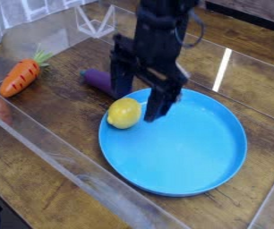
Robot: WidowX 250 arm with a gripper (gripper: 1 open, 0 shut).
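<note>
My dark gripper [146, 85] hangs blurred over the upper rim of the blue plate [175, 156]; whether it is open or shut is unclear. Just below its left side, a yellow lemon-like object [124, 114] sits on the plate's upper left. A purple eggplant [98, 81] lies on the wood left of the gripper, partly hidden by it. An orange carrot [19, 79] with a green top lies at the upper left.
The wooden tray floor [50, 121] has bare room between carrot and plate and to the right of the plate. Clear edges run along the lower left and upper left.
</note>
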